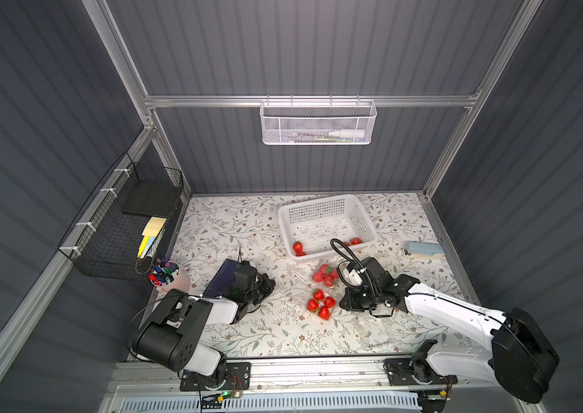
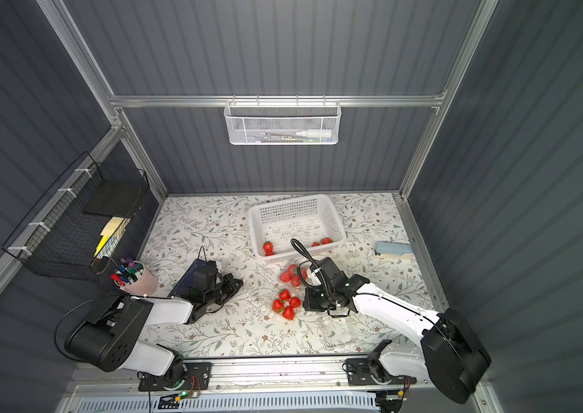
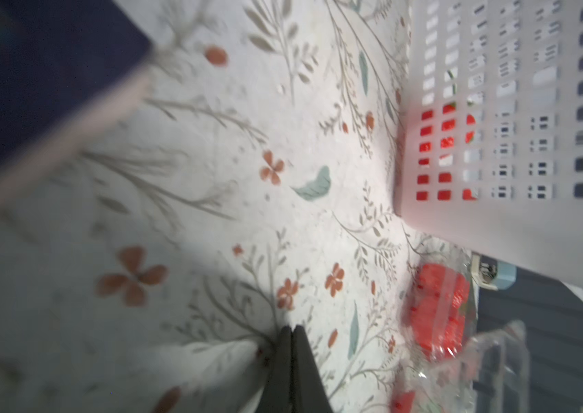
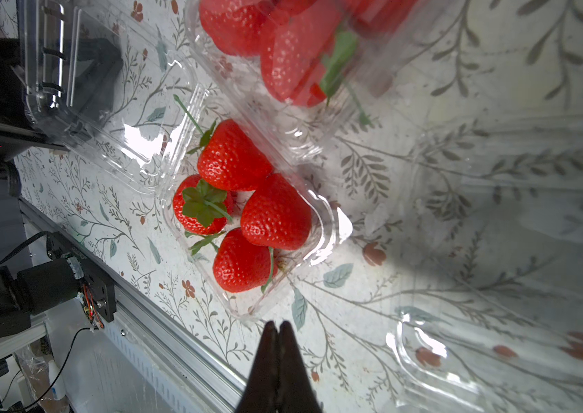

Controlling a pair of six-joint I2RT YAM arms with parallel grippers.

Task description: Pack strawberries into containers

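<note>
A clear open container (image 4: 253,306) holds several red strawberries (image 4: 233,155) at the middle of the table. Its raised lid (image 4: 133,130) stands up on the left. Behind it lies a second clear container (image 4: 298,141) with strawberries seen through plastic. My right gripper is shut, its fingertips just beside the near corner of the open container, nothing visible between them. To the left, low over bare table near a dark blue book, my left gripper is also shut with nothing showing between its fingers. The white basket (image 1: 329,256) behind contains a few loose strawberries (image 1: 297,246).
Another clear empty container (image 4: 429,330) lies right of the right gripper, hard to make out. The dark blue book (image 3: 36,89) lies under the left arm, near a pink pen cup (image 1: 180,283). A blue-grey block (image 1: 424,248) sits far right. The back left table is clear.
</note>
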